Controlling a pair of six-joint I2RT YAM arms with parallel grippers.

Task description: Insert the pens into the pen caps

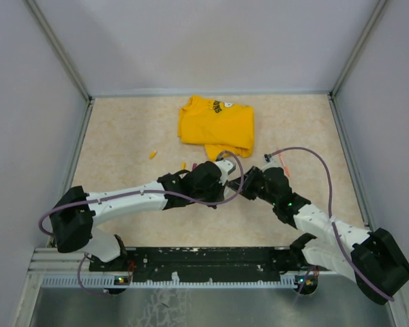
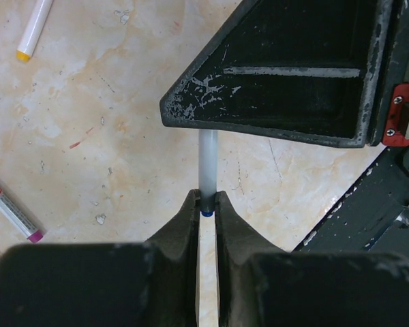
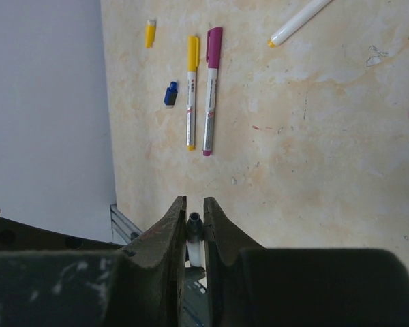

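Observation:
My left gripper is shut on a white pen [image 2: 208, 163] with a blue lower end, pointing up under the black right arm housing in the left wrist view. My right gripper is shut on a white object [image 3: 195, 245] with a dark tip. The grippers meet at centre in the top view, where their contents are hidden. On the table lie a yellow cap [image 3: 150, 33], a blue cap [image 3: 170, 93], a yellow marker [image 3: 191, 102], a purple marker [image 3: 211, 102] and a white pen with yellow end [image 3: 296, 24].
A folded yellow cloth [image 1: 215, 122] lies at the back centre. Walls bound the table on the sides and back. The table's left and front centre areas are mostly clear.

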